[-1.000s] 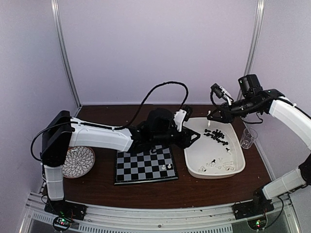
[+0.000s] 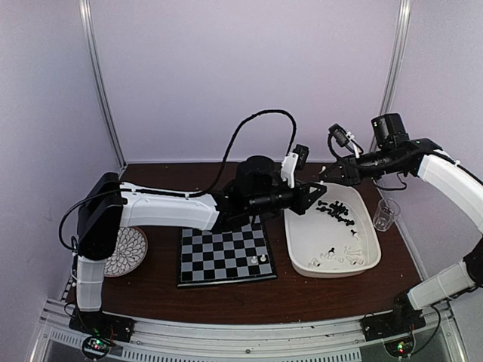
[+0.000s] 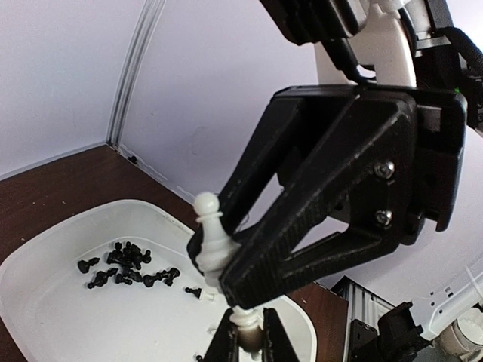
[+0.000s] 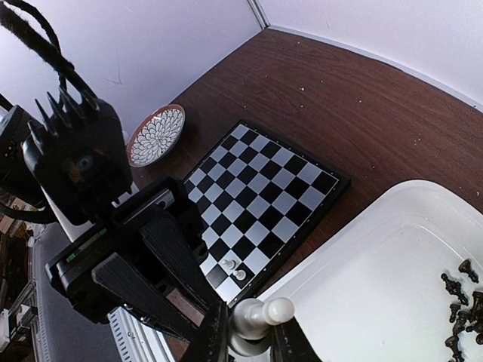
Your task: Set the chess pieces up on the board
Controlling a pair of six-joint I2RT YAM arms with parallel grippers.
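A white chess piece (image 3: 215,245) with a round top is held upright above the tray by my right gripper (image 2: 324,178), which is shut on it. My left gripper (image 2: 320,191) meets it from the other side. In the left wrist view, the left fingers (image 3: 281,345) stand on both sides of the piece's lower end; whether they press on it cannot be made out. The chessboard (image 4: 260,219) lies left of the tray, bearing two white pieces (image 4: 240,274) by its near right corner. The white tray (image 2: 302,245) contains loose black pieces (image 2: 337,211) and white pieces (image 2: 351,258).
A patterned bowl (image 2: 125,253) sits left of the board, partly behind the left arm. A clear glass (image 2: 386,214) stands right of the tray. Bare brown table (image 2: 196,298) shows in front of the board.
My left gripper has moved right and slightly up to the held piece over the last second. The right gripper has stayed nearly in place, its piece staying upright.
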